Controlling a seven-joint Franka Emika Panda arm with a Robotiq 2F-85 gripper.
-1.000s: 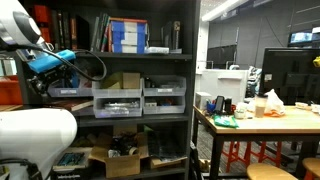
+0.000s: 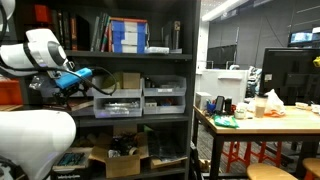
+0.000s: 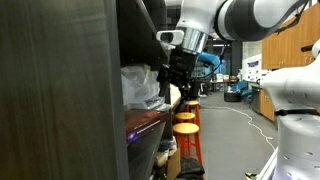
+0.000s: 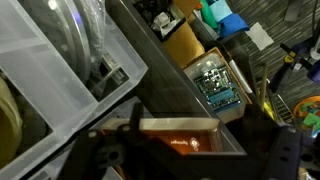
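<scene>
In the wrist view, my gripper stands open, its dark fingers spread along the lower part of the picture. A reddish-brown box with a pale edge shows between the fingers, seemingly below them; contact cannot be made out. In exterior view 1, the white arm reaches in from the left in front of the shelf, and its gripper is small and dark against the bins. Exterior view 2 shows the arm beside the shelf, close to clear plastic bags or bins.
Clear plastic bins line the middle shelf, with books above. Cardboard boxes with small items stand on the lowest shelf. To the right is a wooden table with clutter; stools stand beneath it.
The arm has shifted rightward along the shelf front, and its blue-ringed part now reaches farther right. The shelf contents look unmoved.
</scene>
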